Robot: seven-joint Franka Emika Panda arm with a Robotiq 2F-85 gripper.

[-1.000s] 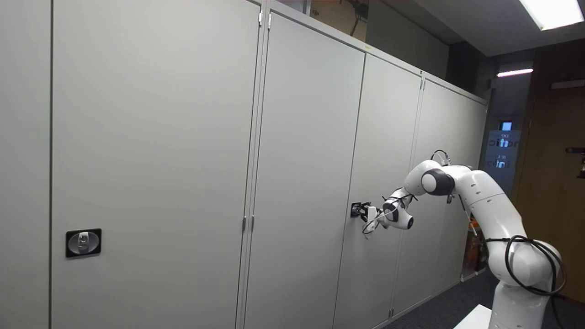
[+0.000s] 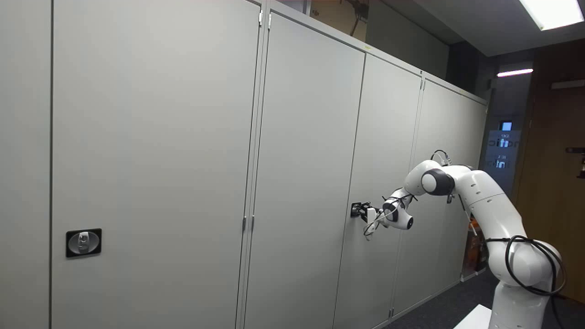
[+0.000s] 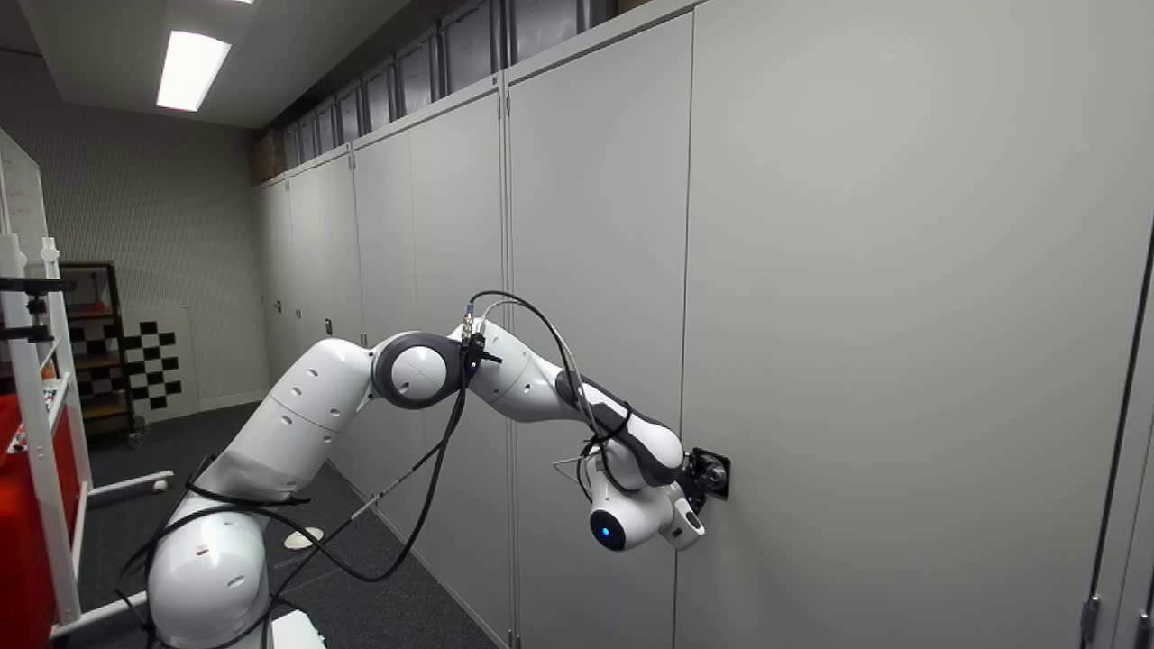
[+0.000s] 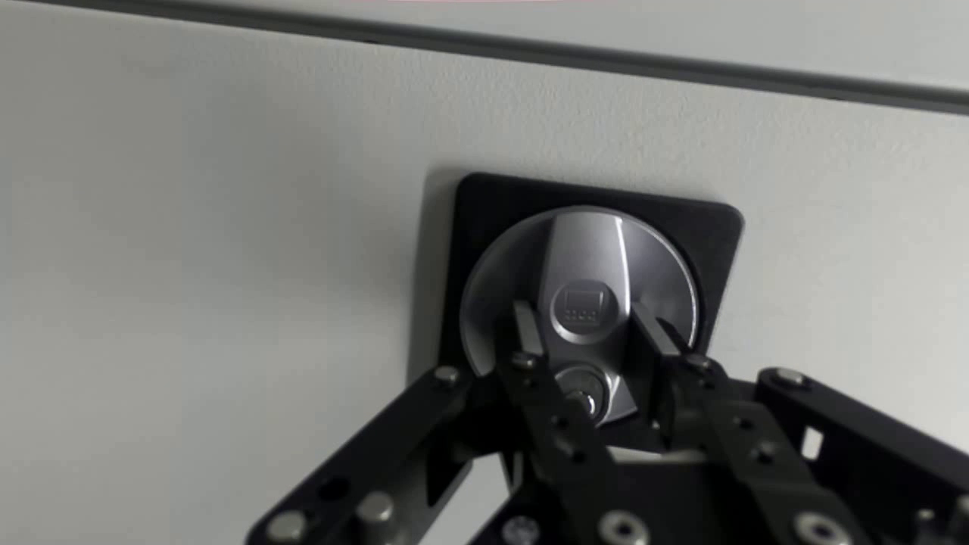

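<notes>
In the wrist view, a silver latch handle (image 4: 584, 259) runs across a round dish (image 4: 495, 272) set in a black square plate (image 4: 708, 222). My gripper is shut on the handle, one finger pad on each side of it. A keyhole (image 4: 581, 389) shows at the handle's lower end, between the fingers. The plate is mounted on a grey cabinet door (image 3: 865, 270), close to the seam beside it. That door looks closed, flush with its neighbour. From exterior view 1, the gripper (image 2: 363, 210) reaches the plate from the right.
Another latch (image 2: 83, 242) sits on a door at the far left of exterior view 1. The cabinets form one flat wall. Behind the arm, a white frame stand (image 3: 43, 433) is on the dark floor (image 3: 357, 595).
Almost nothing differs in exterior view 1. The hand seems to have turned very slightly at the latch, and the cable by it hangs a little differently; the door stands as before.
</notes>
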